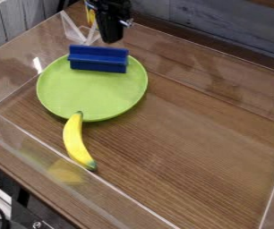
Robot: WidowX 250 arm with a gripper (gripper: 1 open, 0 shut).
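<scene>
My black gripper (108, 25) is at the top centre of the camera view, above and behind a blue block (98, 59); its fingers are too small and dark to read. The block lies on the back part of a green plate (94, 94). A yellow banana (76, 141) lies in front of the plate. A yellow can (90, 16) at the back is mostly hidden behind the gripper.
The wooden table (200, 134) is clear to the right of the plate. Clear plastic edges run along the left and lower left, and a dark gap with a cable is at the bottom left corner.
</scene>
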